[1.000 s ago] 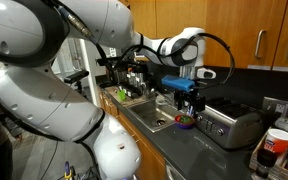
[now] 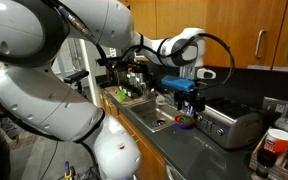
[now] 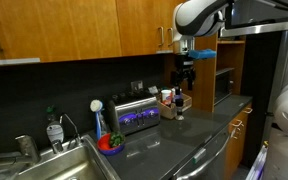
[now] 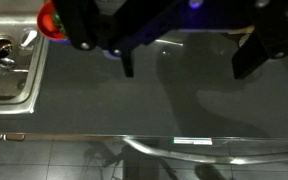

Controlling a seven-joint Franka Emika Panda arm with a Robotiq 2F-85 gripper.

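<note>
My gripper is open above the dark countertop, its two fingers standing wide apart with only bare counter between them. From the second exterior view, the gripper hangs over the counter, to the right of the toaster oven. A bowl with red and green contents rests on the counter between the sink and the toaster oven. Part of that red-rimmed bowl shows at the top left of the wrist view, away from the fingers.
The metal sink lies left of the bowl. Against the wall stands the silver toaster oven. Cups occupy a rack at the right in the first exterior view. Much of the front counter is clear.
</note>
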